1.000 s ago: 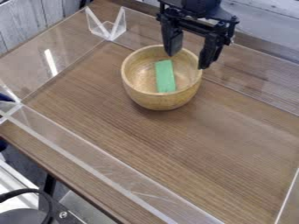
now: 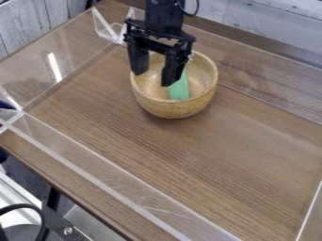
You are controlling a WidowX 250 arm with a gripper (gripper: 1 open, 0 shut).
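My black gripper (image 2: pixel 157 58) hangs at the top centre, over the left part of a round wooden bowl (image 2: pixel 191 104), its fingers spread open and reaching down to the bowl. A pale green object (image 2: pixel 179 87) stands inside the bowl, right of the fingers. Whether the fingertips touch anything is unclear.
The wooden table (image 2: pixel 151 179) is largely clear in front and to the right. Its edge runs along the left, with clear plastic there. Dark cables lie at the bottom left, and a wall stands at the back right.
The gripper has moved left from above the bowl's right side to its left part, and lower. The bowl and green object look unmoved.
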